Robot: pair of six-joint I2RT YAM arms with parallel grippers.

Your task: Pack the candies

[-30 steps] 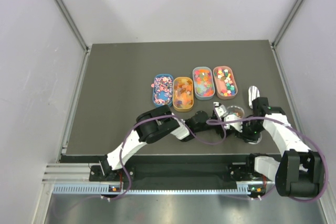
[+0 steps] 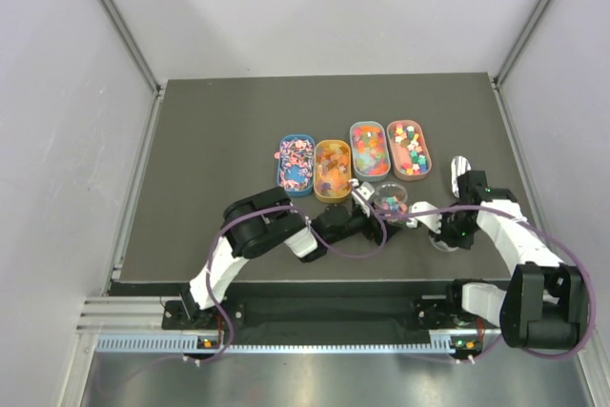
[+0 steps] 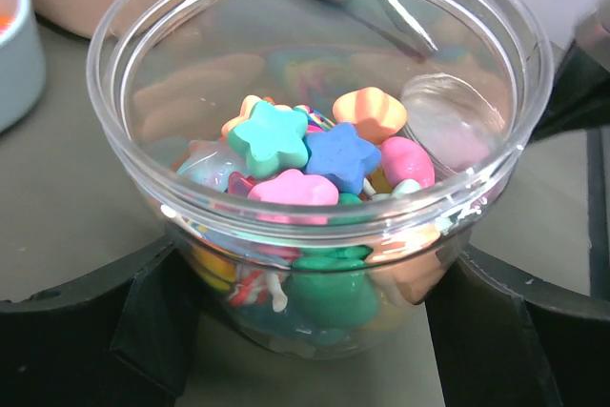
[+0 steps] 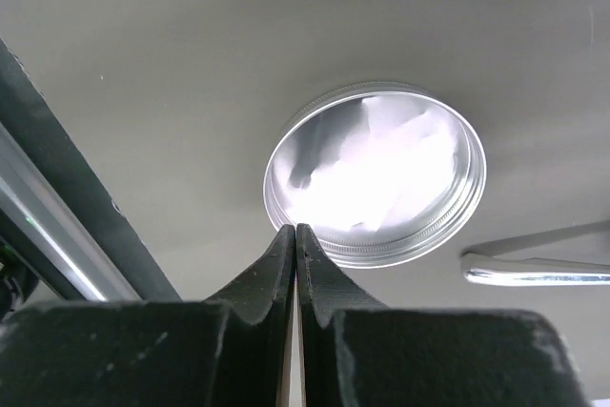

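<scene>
A clear round jar [image 3: 315, 207] fills the left wrist view, partly filled with colourful candies, among them stars. My left gripper has its fingers against both sides of the jar, below the rim. From above, the jar [image 2: 390, 199] stands in front of the candy bins at the left gripper [image 2: 374, 214]. A round silver lid [image 4: 381, 173] lies flat on the table in the right wrist view. The right gripper is shut with nothing between its fingers, its tips over the lid's near edge. In the top view the right arm covers part of the lid [image 2: 443, 244].
Candy bins stand in a row behind the jar: blue [image 2: 281, 178], orange [image 2: 318, 183], pale blue [image 2: 355, 161] and pink [image 2: 394, 161]. A metal utensil handle [image 4: 534, 272] lies right of the lid. The table's left side is clear.
My left gripper and the jar have moved left, away from the right arm. The right gripper has also shifted slightly, and part of the lid shows beneath it. Its fingers have closed at the lid's edge without catching it, and the lid still lies on the table.
</scene>
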